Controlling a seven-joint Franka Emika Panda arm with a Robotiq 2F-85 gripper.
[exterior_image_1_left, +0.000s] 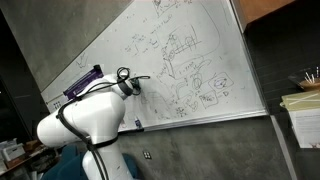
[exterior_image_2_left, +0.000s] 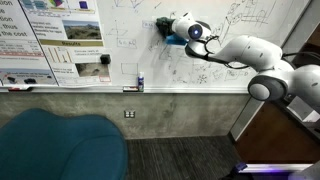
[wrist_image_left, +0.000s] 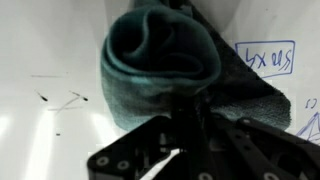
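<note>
A dark green cloth (wrist_image_left: 160, 70), bunched and folded, is pinched in my gripper, which is shut on it. In the wrist view the cloth lies against or close in front of the whiteboard (wrist_image_left: 50, 130); exact contact cannot be told. Exterior view 2 has the cloth (exterior_image_2_left: 164, 27) at the board's upper middle, with the gripper (exterior_image_2_left: 175, 30) right beside it. In exterior view 1 the arm mostly hides the cloth, and the gripper (exterior_image_1_left: 132, 84) is at the left part of the whiteboard (exterior_image_1_left: 200, 60).
Black marker drawings (exterior_image_1_left: 190, 75) cover the board right of the gripper in exterior view 1. Posters (exterior_image_2_left: 75, 45) hang on the left in exterior view 2. A small bottle (exterior_image_2_left: 141, 80) stands on the board's ledge (exterior_image_2_left: 170, 92). A teal chair (exterior_image_2_left: 65, 140) is below.
</note>
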